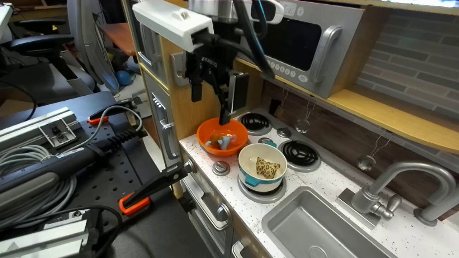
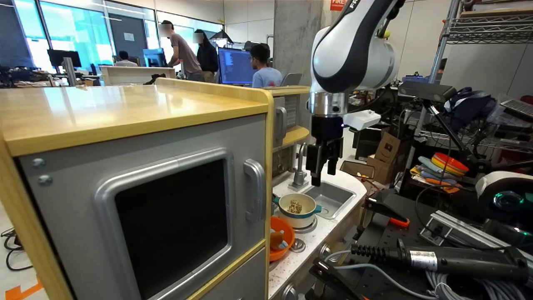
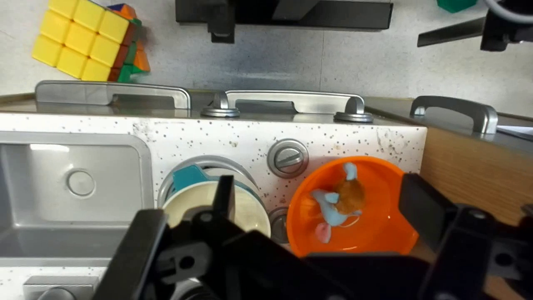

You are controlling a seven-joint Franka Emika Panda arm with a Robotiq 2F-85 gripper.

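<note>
My gripper (image 1: 211,107) is open above the stove end of the counter, its fingers spread wide and empty. Below it, an orange bowl (image 3: 384,220) holds a small plush toy (image 3: 349,196) in brown and light blue with a pink part. Beside the bowl, a cream pot (image 1: 245,159) with teal handles stands on a front burner. Inside that pot lies a leopard-print pouch (image 1: 267,168). In the wrist view the left finger covers part of the pot, and the pouch does not show there.
A grey sink (image 1: 318,223) and a faucet (image 1: 400,176) lie beyond the pot. The microwave (image 1: 297,38) and wooden shelf (image 1: 387,114) overhang the back. A tall wooden cabinet wall (image 3: 474,175) borders the bowl. A Rubik's cube (image 3: 82,40) appears below counter level.
</note>
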